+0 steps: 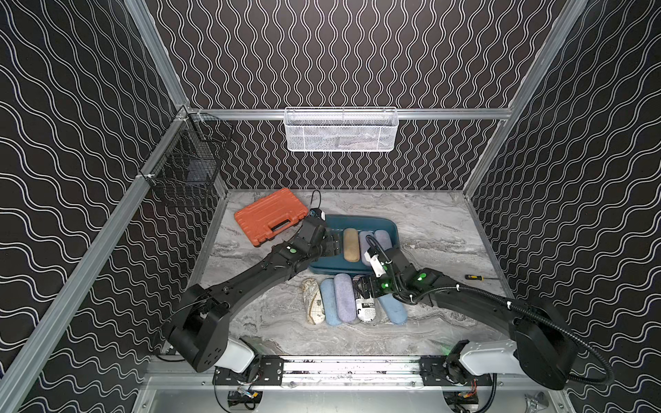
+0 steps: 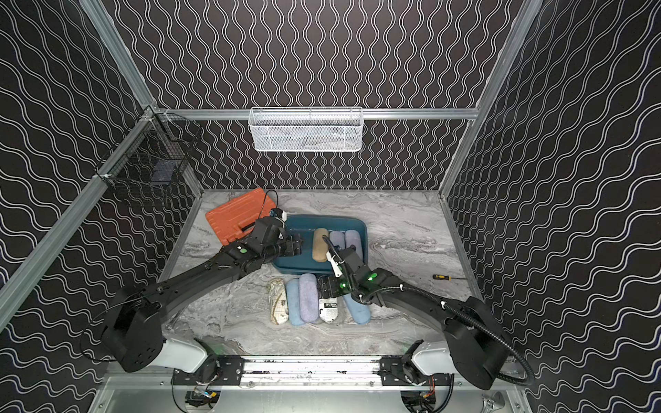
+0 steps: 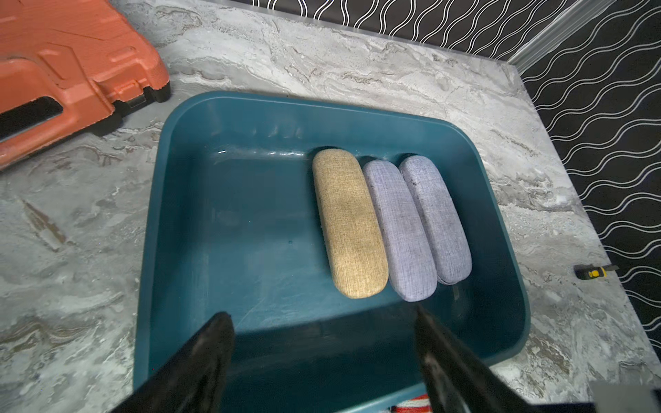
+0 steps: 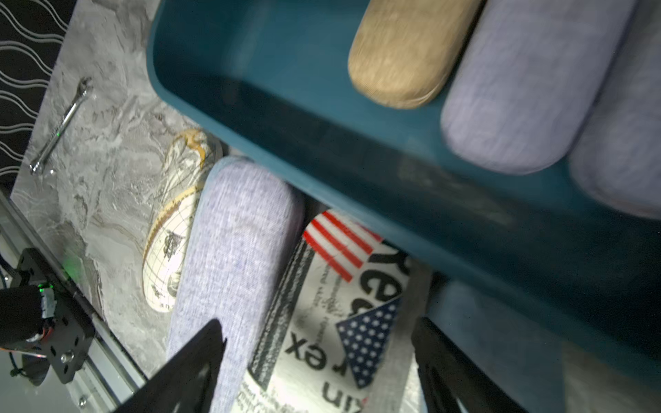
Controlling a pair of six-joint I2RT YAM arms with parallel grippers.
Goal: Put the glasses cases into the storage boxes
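Note:
A teal storage box [image 3: 234,275] holds a tan case [image 3: 349,223] and two lavender-grey cases [image 3: 400,230] side by side at its right; its left half is bare. My left gripper hovers over the box, fingers apart, nothing between them. In front of the box lie a cream patterned case [image 1: 313,301], a blue case [image 1: 329,303], a lavender case [image 1: 344,297], a black-and-white printed case [image 4: 323,323] and another blue case [image 1: 394,309]. My right gripper is open above the printed case, its fingers to either side and not closed on it.
An orange toolbox [image 1: 270,215] lies left of the box, close to my left arm. A screwdriver [image 1: 475,277] is far right, and a wrench [image 4: 60,127] shows in the right wrist view. The marble tabletop [image 1: 440,227] right of the box is clear except for a screwdriver.

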